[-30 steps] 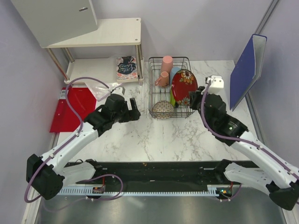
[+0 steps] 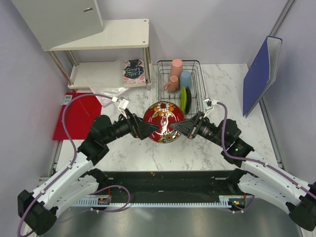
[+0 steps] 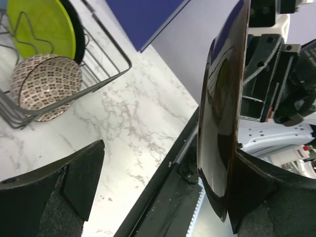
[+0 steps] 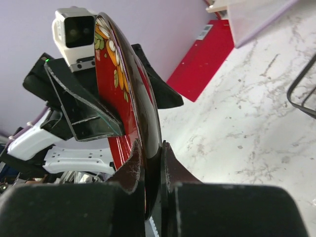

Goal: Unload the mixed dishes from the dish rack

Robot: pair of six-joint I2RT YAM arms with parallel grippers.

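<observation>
A red floral plate [image 2: 163, 122] hangs over the counter in front of the dish rack [image 2: 201, 81]. My right gripper is shut on its edge. My left gripper is open around the plate's opposite edge, with one finger on either side. In the left wrist view the plate lies close against the right-hand finger [image 3: 266, 200], while a wide gap separates it from the other. The rack holds a green plate [image 2: 183, 100], a black plate [image 2: 188, 100], pink cups [image 2: 177, 68], a blue cup [image 2: 185, 79] and a brown-patterned dish [image 3: 52, 84].
At the back left stands a shelf [image 2: 96, 71] with a printed box [image 2: 134, 72] on it. A red mat [image 2: 81, 116] lies at the left, and a blue folder [image 2: 256, 74] leans at the right. The marble counter [image 2: 123, 158] is bare at the front.
My right gripper has carried the red plate forward and left out of the rack area. My left gripper has turned and moved right to the plate's edge, its fingers still apart.
</observation>
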